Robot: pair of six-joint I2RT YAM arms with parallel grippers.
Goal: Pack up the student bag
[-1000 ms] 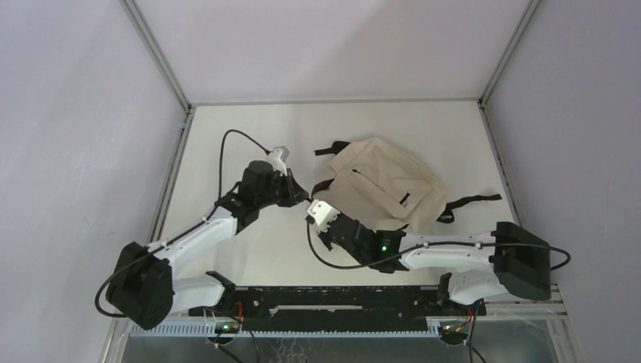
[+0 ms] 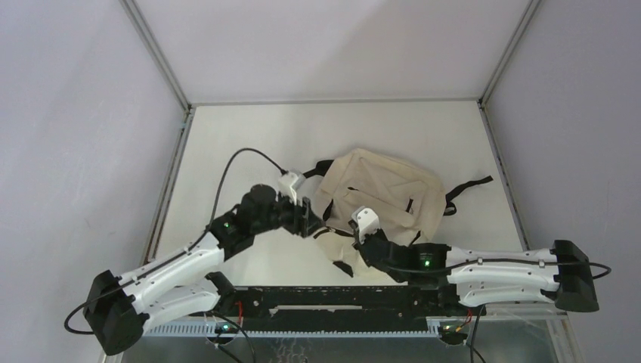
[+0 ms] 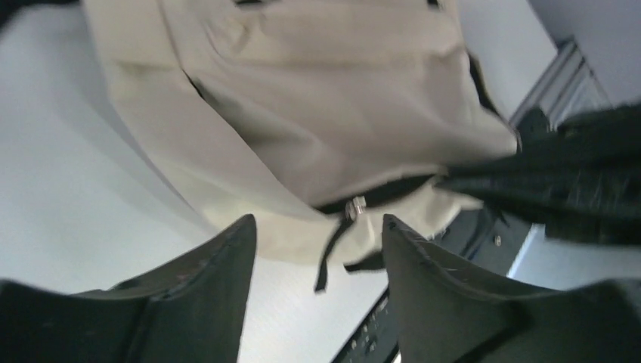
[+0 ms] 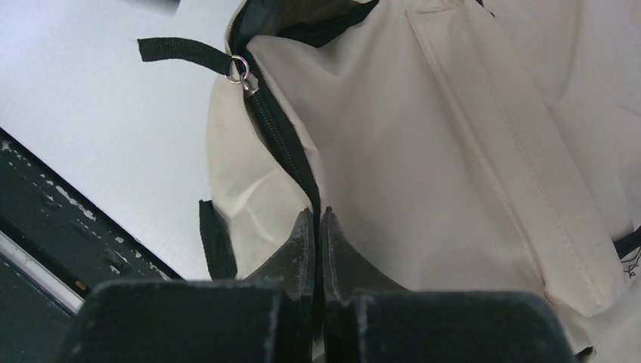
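The beige bag (image 2: 385,181) lies on the white table with black straps out to both sides. In the left wrist view its black zipper (image 3: 389,189) with metal pull and dark tab (image 3: 329,249) lies between and beyond the fingers of my left gripper, which is open with nothing held. In the right wrist view the zipper (image 4: 280,136), ring (image 4: 239,69) and tab (image 4: 178,50) show clearly. My right gripper is shut at the lower stretch of that zipper, pinching the dark zipper edge and fabric.
The table (image 2: 227,128) is clear at the back and left. The dark front rail (image 2: 340,302) runs below the bag's near end. Both arms are close together over the bag's front, the left wrist view showing part of the right arm nearby.
My left gripper has come down and right. The right arm moved right and toward the front, and the bag's near part shifted with it.
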